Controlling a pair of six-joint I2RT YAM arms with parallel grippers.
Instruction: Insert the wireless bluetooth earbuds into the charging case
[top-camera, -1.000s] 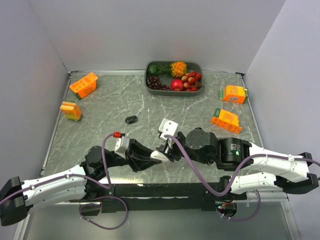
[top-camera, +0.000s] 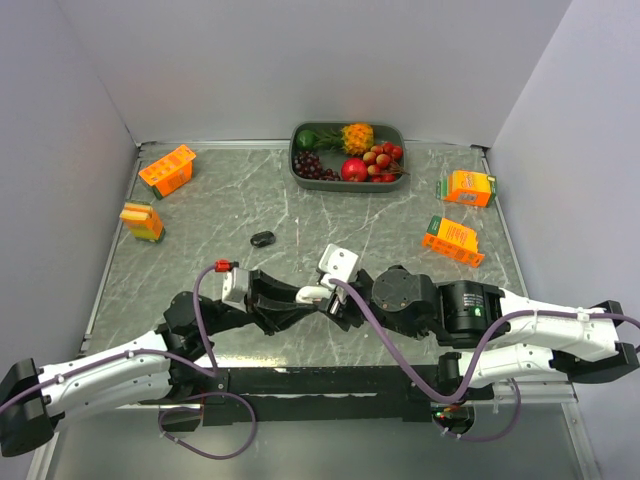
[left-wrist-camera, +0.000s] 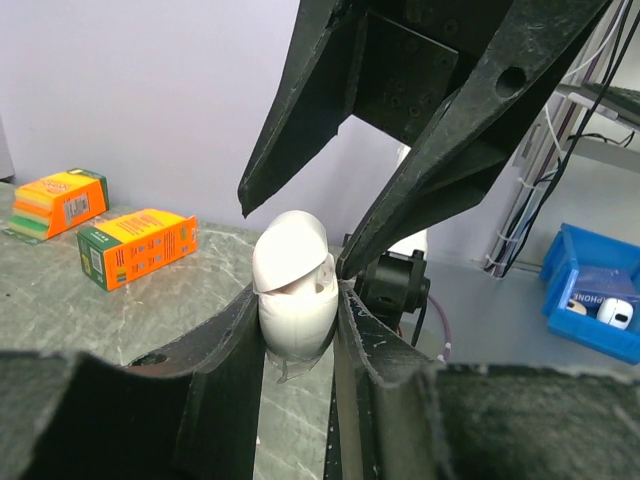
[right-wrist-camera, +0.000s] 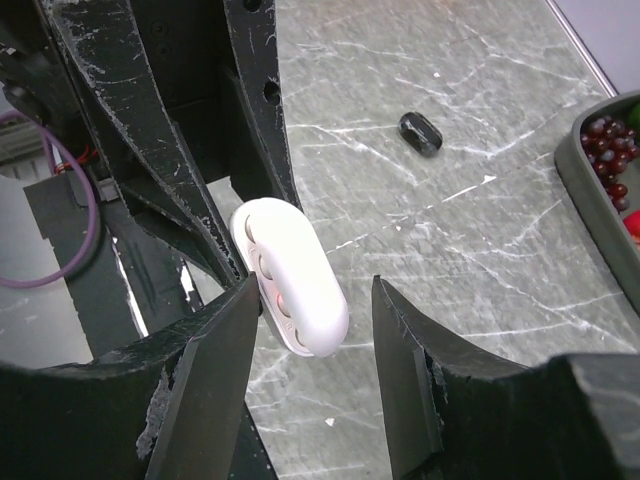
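Note:
The white charging case (left-wrist-camera: 298, 318) is clamped in my left gripper, one finger (left-wrist-camera: 228, 350) on each side. Its lid (left-wrist-camera: 290, 245) stands part open, with a gap above the body. In the right wrist view the case (right-wrist-camera: 305, 285) shows a pale inner face with small holes. My right gripper is open around the case. Its left finger (right-wrist-camera: 225, 325) is close against the case, and clear space separates the case from its right finger (right-wrist-camera: 390, 320). I cannot make out any earbud for certain.
A small black object (top-camera: 263, 239) lies on the marble table behind the grippers. Farther back stands a grey fruit tray (top-camera: 347, 185). Orange boxes (top-camera: 166, 172) are at the left and right edges. The table's middle is otherwise clear.
The left gripper shifted slightly left, still clasping the case.

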